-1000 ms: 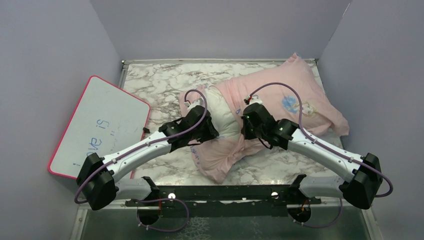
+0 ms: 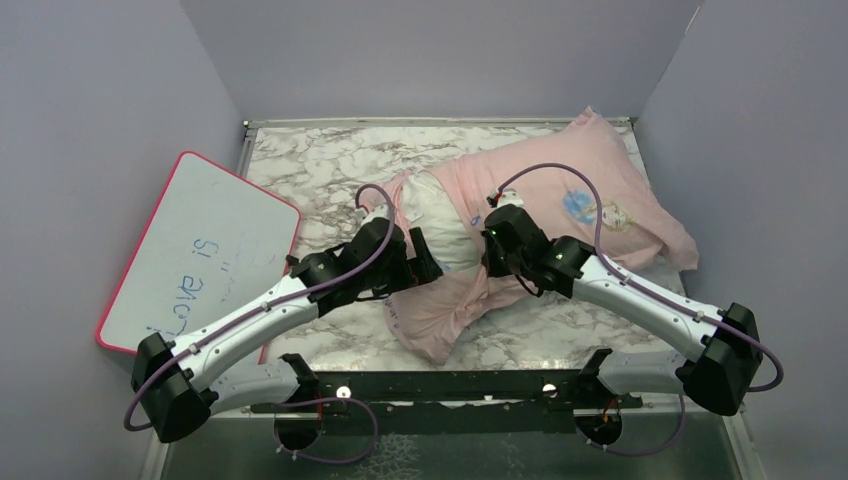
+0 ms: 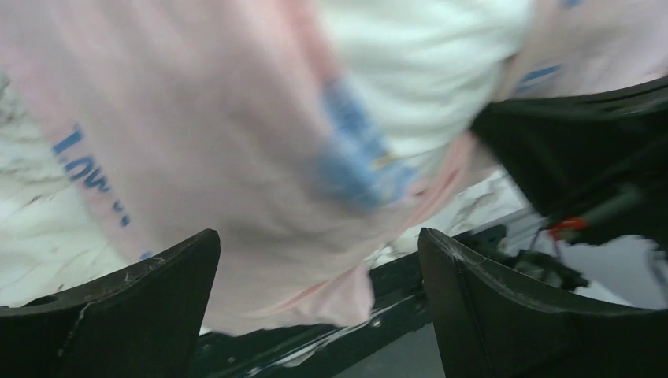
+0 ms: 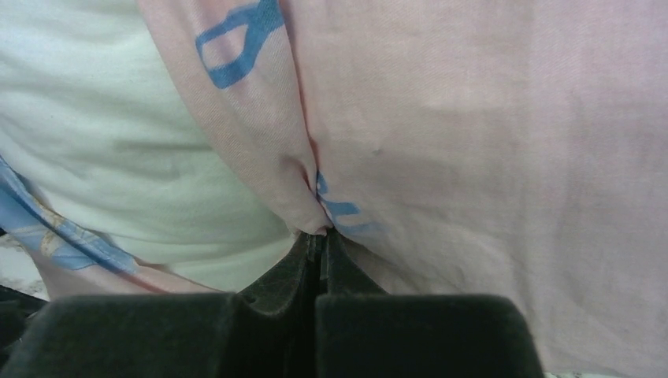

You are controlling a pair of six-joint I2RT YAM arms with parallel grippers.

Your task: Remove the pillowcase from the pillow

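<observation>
The pink pillowcase is spread to the right, its opening bunched around the middle of the white pillow. A pink flap with blue print lies on the near left side, and bare white pillow shows between the two pink parts. Over this flap my left gripper stands wide open, with no cloth held between its fingers. In the right wrist view, my right gripper is shut at the pillowcase's edge, where the folds gather into its fingertips and a little fabric is pinched.
A whiteboard with a red frame leans at the left. Grey walls enclose the marble table, which has bare room at the back left and along the front. The two arms' grippers stand close together.
The left gripper drew back to the left and its fingers spread open over the flap. The right arm and the pillowcase have hardly moved.
</observation>
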